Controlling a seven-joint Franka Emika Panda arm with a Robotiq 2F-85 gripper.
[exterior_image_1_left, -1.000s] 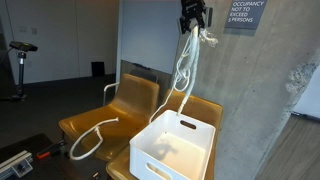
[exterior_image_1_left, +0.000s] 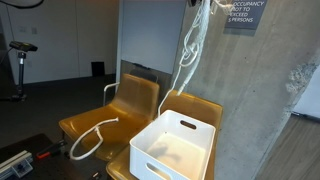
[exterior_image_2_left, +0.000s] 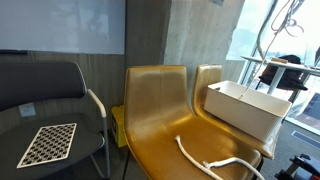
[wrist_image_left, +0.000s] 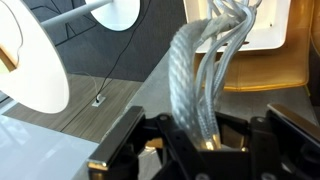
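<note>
A bundle of white rope (exterior_image_1_left: 196, 38) hangs from the top of exterior view 1, above the white bin (exterior_image_1_left: 178, 148). My gripper is shut on this rope in the wrist view, with looped strands (wrist_image_left: 218, 50) spreading beyond the fingers. In exterior view 1 only a dark bit of the gripper shows at the top edge. The bin stands on the right tan chair (exterior_image_1_left: 195, 106); what shows of its inside looks empty. Another length of white rope (exterior_image_1_left: 93, 133) lies curved on the left tan chair (exterior_image_1_left: 135, 100). In exterior view 2 some rope (exterior_image_2_left: 290, 22) hangs over the bin (exterior_image_2_left: 245, 108).
Behind the chairs rises a concrete wall (exterior_image_1_left: 245, 85) with a dark sign (exterior_image_1_left: 236, 14). A dark chair (exterior_image_2_left: 45, 110) with a perforated sheet (exterior_image_2_left: 48, 145) stands at the left in exterior view 2. A white round table (wrist_image_left: 30, 50) shows in the wrist view.
The gripper has risen toward the top edge of exterior view 1, and the rope bundle has gone up with it. Bin, chairs and the rope on the left chair stay put.
</note>
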